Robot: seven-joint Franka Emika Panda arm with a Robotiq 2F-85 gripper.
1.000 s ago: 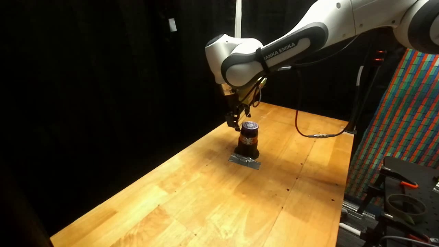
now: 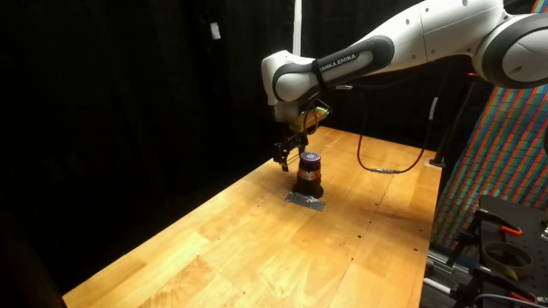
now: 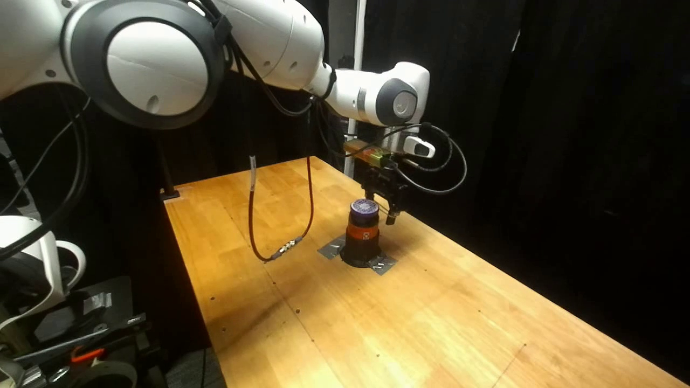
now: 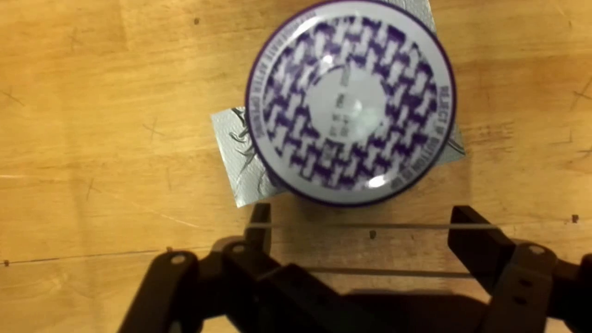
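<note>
A dark jar (image 2: 309, 173) with an orange label and a purple-and-white lid (image 4: 349, 102) stands upright in a black base (image 3: 360, 254) on the table. Strips of silver tape (image 2: 305, 201) lie at the foot of that base. Beside the jar's top, on the far side in exterior view 1, hangs my gripper (image 2: 293, 158), its fingers (image 4: 258, 230) spread wide. Two thin bands (image 4: 388, 273) stretch across the gap, with no object held there. In the wrist view the lid lies just above the fingertips, outside the fingers.
The wooden table (image 2: 246, 231) is otherwise clear on its near side. A red-and-black cable (image 3: 250, 220) hangs in a loop near the arm, low over the table. Off the table's edge stands a black cart (image 2: 513, 226) with tools.
Over the last second my gripper has moved down and to the left in exterior view 1, and its tilt has changed. The jar's base has stayed in place.
</note>
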